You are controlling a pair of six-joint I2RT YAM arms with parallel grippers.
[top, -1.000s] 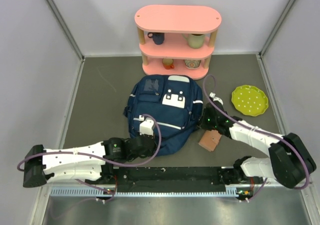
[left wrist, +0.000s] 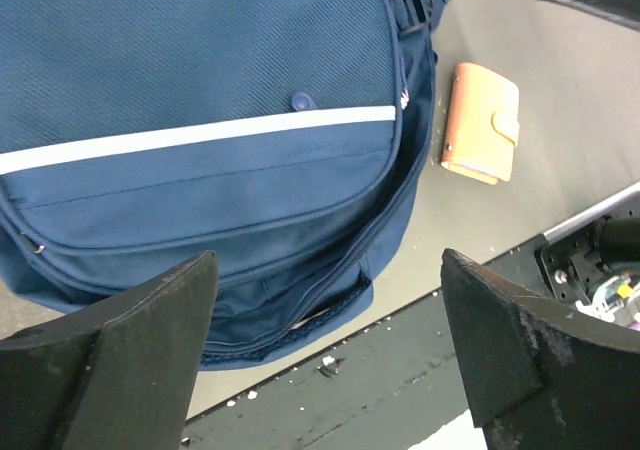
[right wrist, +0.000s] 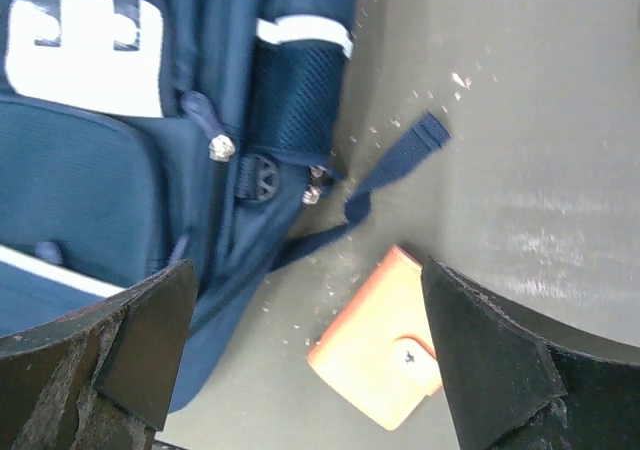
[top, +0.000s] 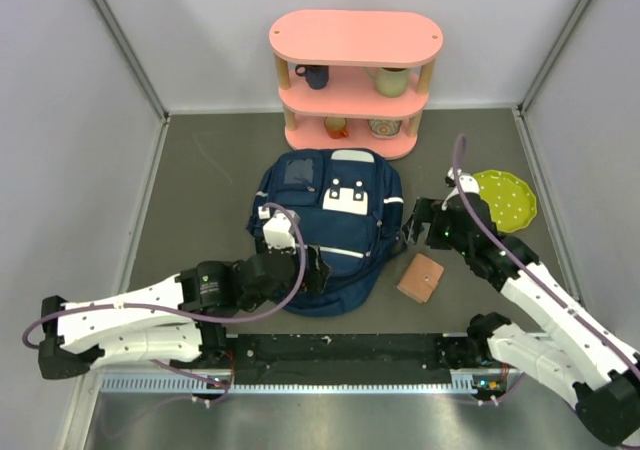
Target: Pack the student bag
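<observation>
A navy student backpack (top: 330, 210) lies flat in the middle, an unzipped seam along its lower right side in the left wrist view (left wrist: 200, 200). My left gripper (top: 305, 270) is over its lower part, open, with nothing between its fingers. My right gripper (top: 425, 225) is raised off the bag's right side, open and empty. Below it a tan notebook-like case (top: 420, 277) lies on the grey floor, also in the right wrist view (right wrist: 365, 340). A loose strap (right wrist: 400, 155) reaches out from the bag.
A pink shelf (top: 355, 30) with mugs, a teapot and bowls stands at the back, touching close behind the bag. A green dotted plate (top: 505, 200) lies at the right. Floor is clear at the left.
My right gripper has risen and moved slightly up and right, away from the bag. My left arm has lifted and shifted slightly in angle. The bag and case look unmoved.
</observation>
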